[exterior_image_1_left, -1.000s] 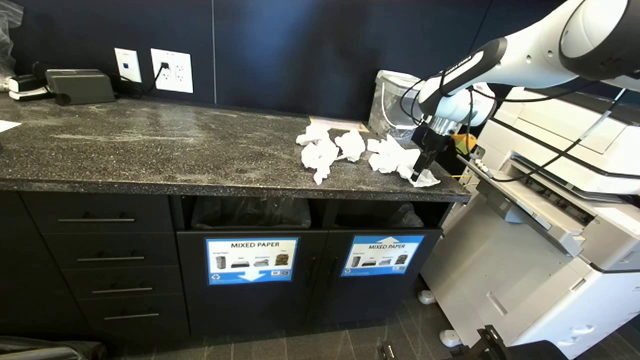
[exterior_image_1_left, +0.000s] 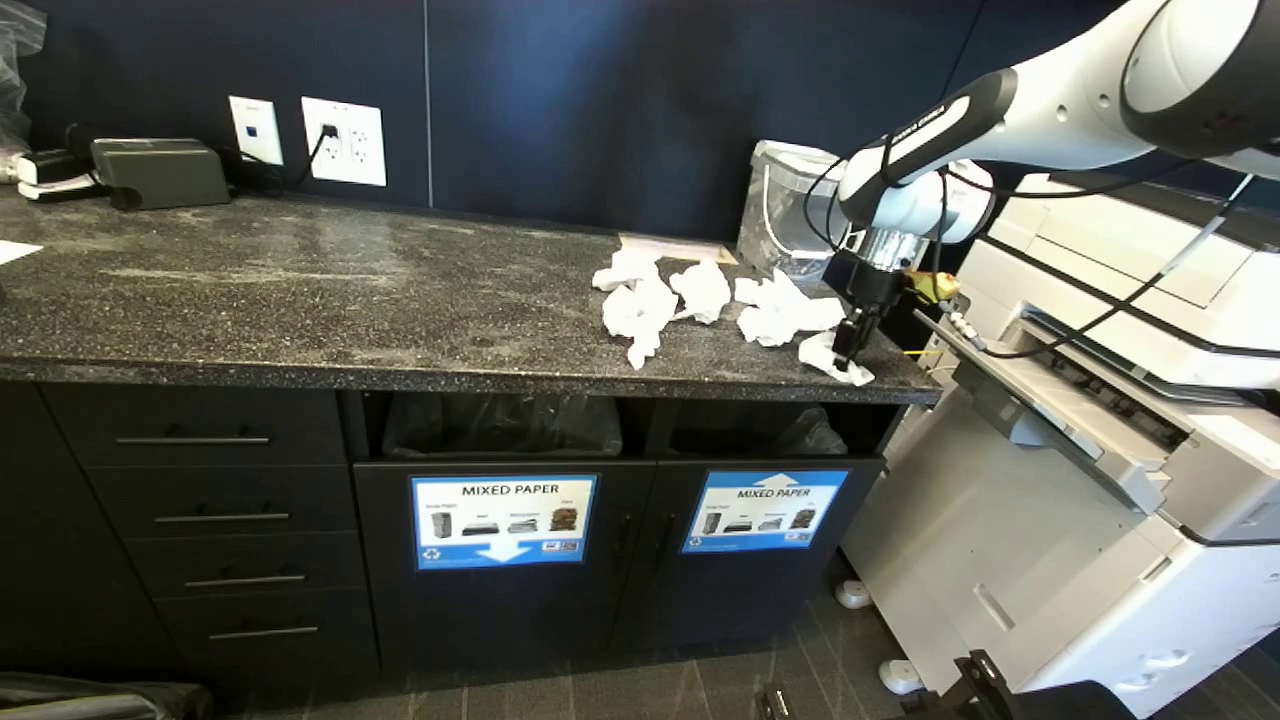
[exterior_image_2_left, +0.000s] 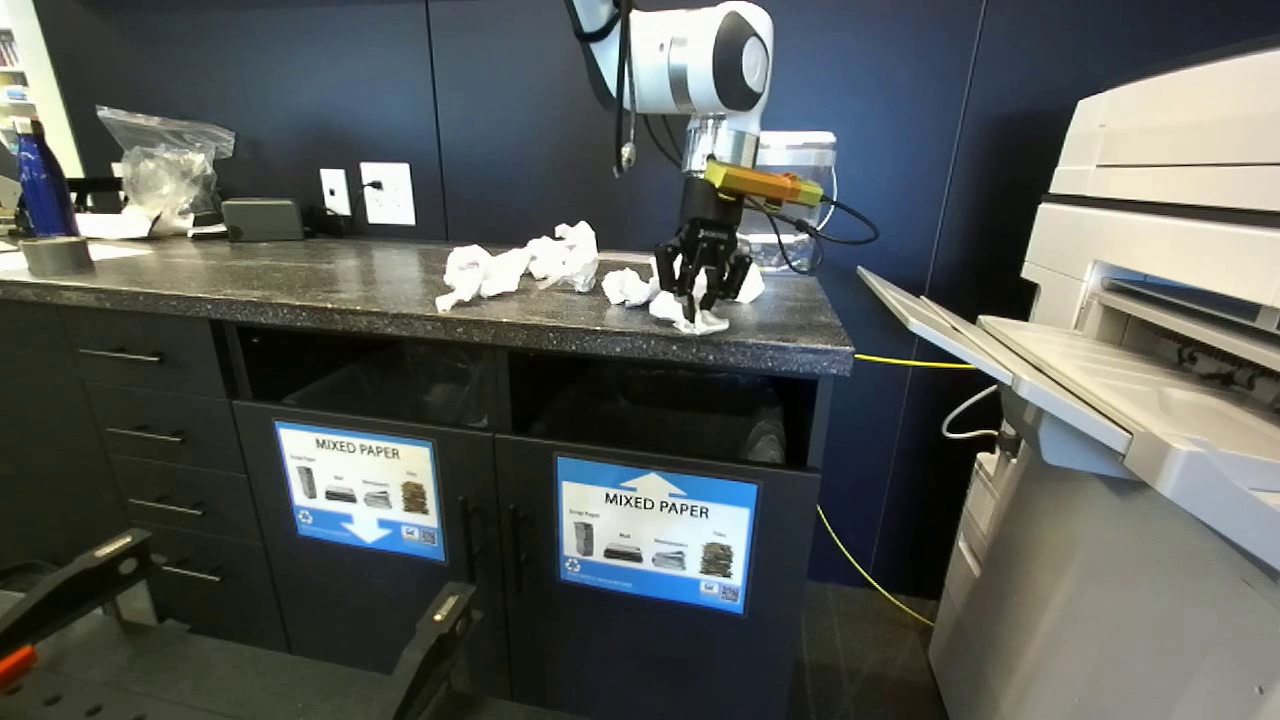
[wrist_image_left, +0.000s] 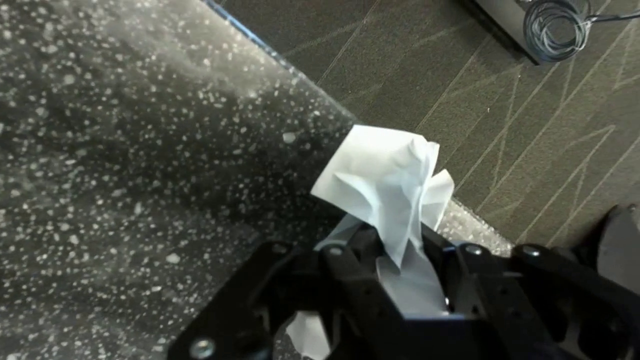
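Near the front right corner of the dark counter, my gripper (exterior_image_2_left: 699, 314) points down, shut on a crumpled white paper (wrist_image_left: 384, 174). In the wrist view this paper is pinched between the black fingers, its folded end sticking out past them near the counter edge. Its lower part is hidden by the gripper. Other crumpled papers lie to the left on the counter: one close by (exterior_image_1_left: 777, 310), one in the middle (exterior_image_1_left: 702, 290), and a larger clump (exterior_image_1_left: 639, 310) farther left.
A clear bucket (exterior_image_1_left: 792, 204) stands against the wall behind the papers. Two open bin slots (exterior_image_2_left: 672, 408) sit under the counter, above the mixed paper signs (exterior_image_2_left: 657, 528). A printer (exterior_image_1_left: 1080, 396) stands close on the right. The counter's left half (exterior_image_1_left: 300, 288) is largely clear.
The gripper has shifted slightly toward the counter's front edge and turned more upright. The paper at its fingers has moved forward a little, bunched up and drawn apart from the neighbouring one.
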